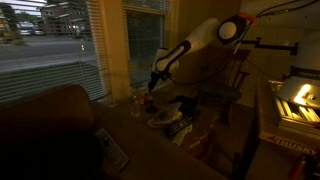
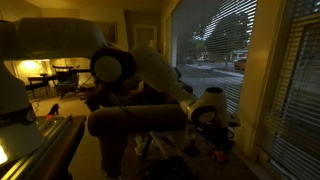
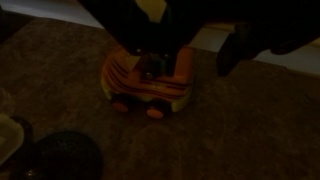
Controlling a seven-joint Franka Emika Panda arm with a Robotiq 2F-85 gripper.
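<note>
An orange toy car with dark stripes and orange wheels rests on the brown surface in the wrist view. The dark fingers of my gripper stand apart above it: one overlaps the car's top, the other shows to its right. Whether either touches the car cannot be made out in this dim light. Near the window, my gripper points down over a small reddish thing. From the other side, the gripper hangs low beside the window, with something red beneath it.
Dark round objects lie at the lower left of the wrist view. A remote-like item lies below and left of the gripper, and other clutter lies to its right. A brown couch back fills the left, and the window blinds stand close behind.
</note>
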